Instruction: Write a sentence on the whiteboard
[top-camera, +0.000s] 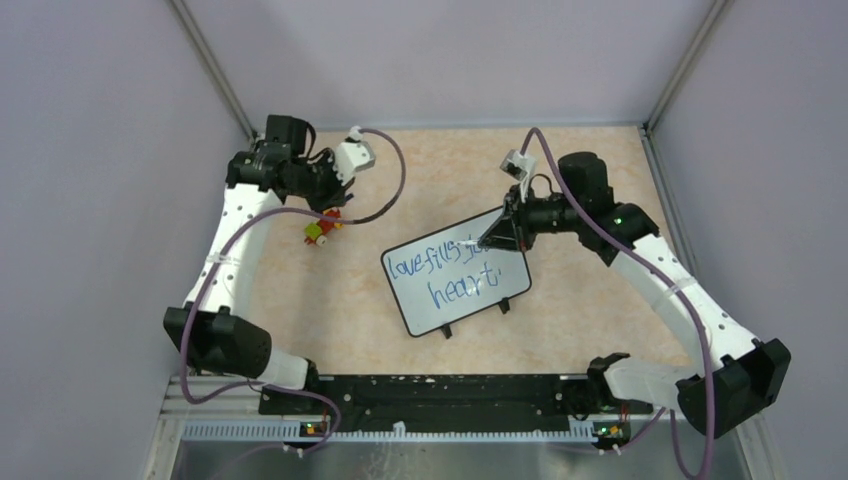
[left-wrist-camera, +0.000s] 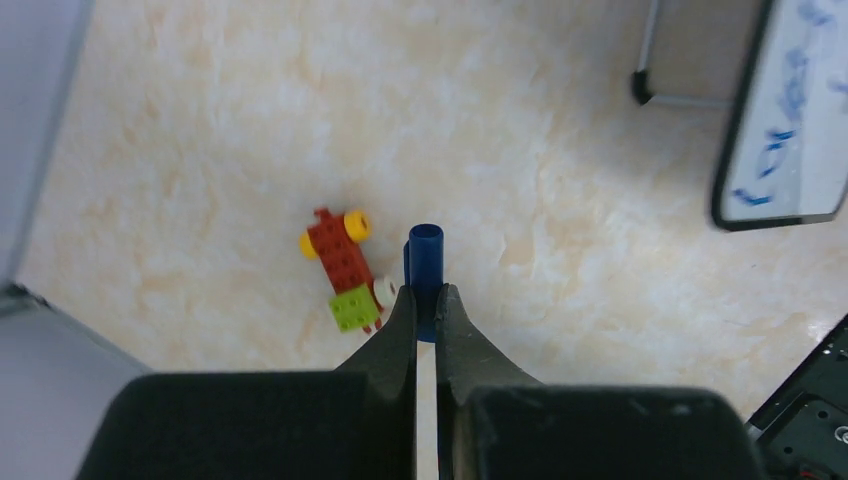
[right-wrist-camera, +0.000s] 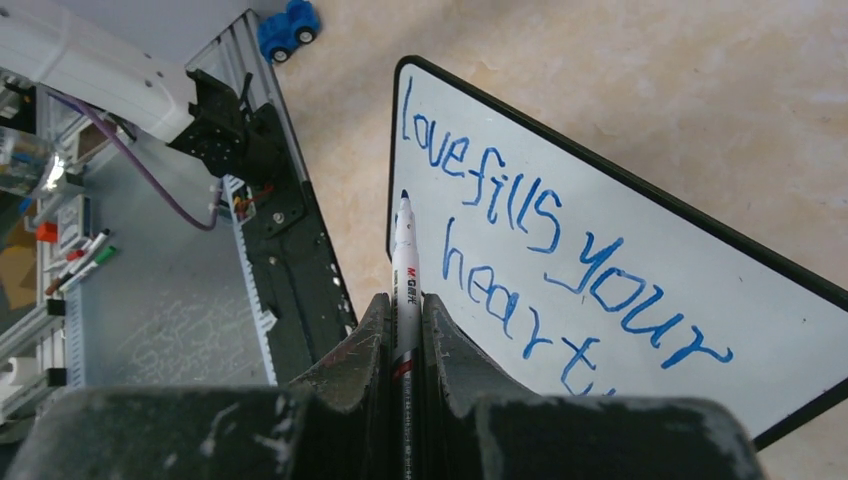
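Blue handwriting reading "love fills your heart" covers the whiteboard (top-camera: 415, 305), which stands on small dark feet at the table's middle. In the right wrist view, my right gripper is shut on a white marker (right-wrist-camera: 407, 265) whose bare blue tip points away from the fingers. The top view has this gripper above the board's upper right part, hiding some letters. My left gripper is shut on the blue marker cap (left-wrist-camera: 427, 255). Its open end points outward, and it is raised over the table left of the board.
A red, green and yellow toy block vehicle (left-wrist-camera: 342, 265) lies on the table below the left gripper. A blue toy car (right-wrist-camera: 288, 30) shows in the right wrist view. The table (top-camera: 430, 170) behind the board is bare.
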